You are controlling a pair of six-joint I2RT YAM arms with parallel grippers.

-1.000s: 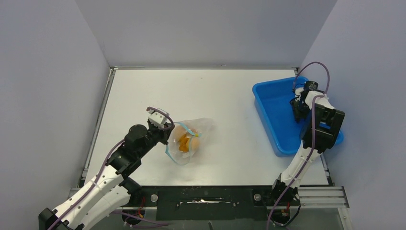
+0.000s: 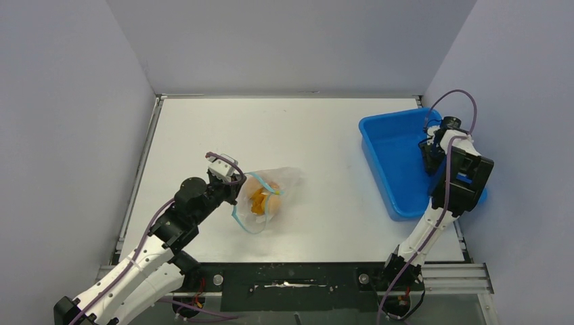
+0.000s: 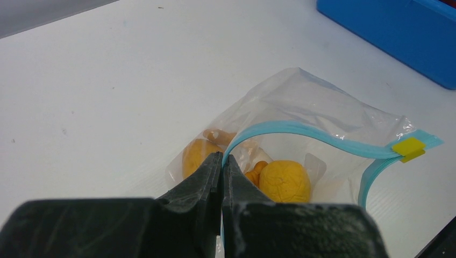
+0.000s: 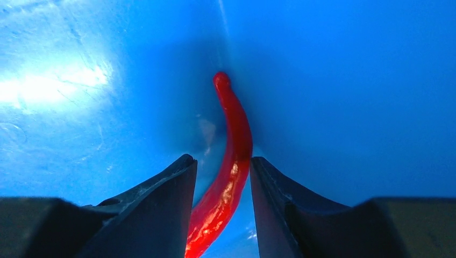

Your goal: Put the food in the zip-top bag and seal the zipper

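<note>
The clear zip top bag lies on the table at centre left, its blue-edged mouth open. Round yellow-orange food and smaller brown pieces show inside it. My left gripper is shut on the bag's blue rim, a thin strip between the fingertips. Over in the blue bin, a curved red pepper rests on the floor. My right gripper is part open around its middle: the right finger touches or nearly touches it, while a gap shows on the left. The arm hides the pepper from the top view.
The blue bin stands at the table's right side, close to the right wall. White table between bag and bin is clear. A yellow zipper slider sits at the far end of the bag's rim.
My right arm has shifted slightly to the right inside the bin, and the bin has moved a touch the same way. The left arm and the bag look almost unchanged.
</note>
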